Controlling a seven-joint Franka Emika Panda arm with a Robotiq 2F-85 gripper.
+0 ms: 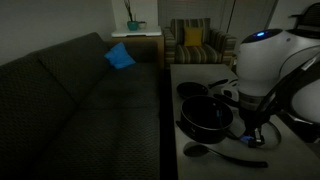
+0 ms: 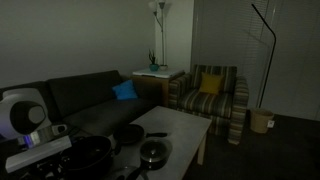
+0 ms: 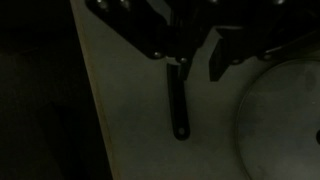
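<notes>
A dark long-handled spoon or ladle [image 1: 197, 150] lies on the pale table, its handle pointing right toward the near edge. Just above the handle in exterior view 1 is my gripper [image 1: 252, 140]. From the wrist, a dark handle [image 3: 179, 105] runs down from beneath the left finger [image 3: 158, 42] of my gripper. The right finger [image 3: 226, 55] shows apart from that handle. Pale table shows between the fingers. A dark pot [image 1: 206, 116] stands beside the gripper.
A round lid [image 3: 290, 120] lies to the right in the wrist view. Behind the pot sits a dark pan [image 1: 192, 89]. The table [image 2: 200, 128] has bare room at its far end; a sofa [image 1: 90, 100] borders its left side.
</notes>
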